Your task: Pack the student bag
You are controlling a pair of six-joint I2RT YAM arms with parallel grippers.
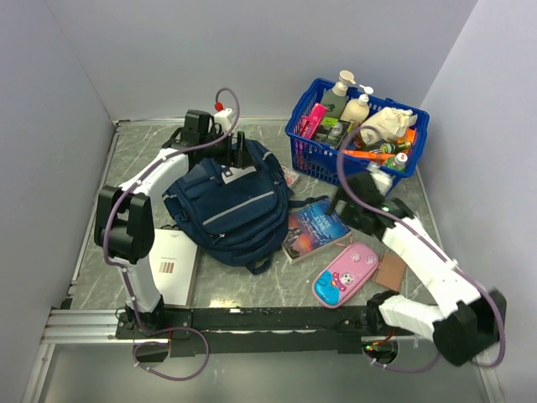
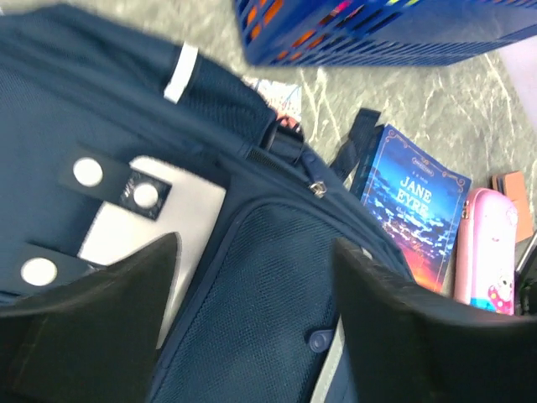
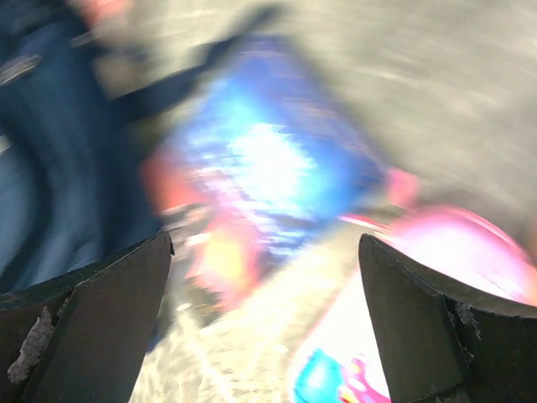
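Note:
The navy backpack (image 1: 222, 214) lies on the table, left of centre. In the left wrist view, a white thing (image 2: 143, 225) shows at its top, with dark snap straps beside it. My left gripper (image 1: 239, 153) hangs over the bag's upper end, its fingers apart and nothing seen between them. To the bag's right is the Jane Eyre book (image 1: 313, 227), with a pink and blue pencil case (image 1: 346, 273) in front of it. My right gripper (image 1: 348, 210) is open above the book's right end. Its wrist view is blurred, with empty space between the fingers.
A blue basket (image 1: 323, 164) full of bottles and packets stands at the back right. A brown item (image 1: 391, 270) rests right of the pencil case. White books or a box (image 1: 174, 267) lie front left. Bare table shows at the front middle.

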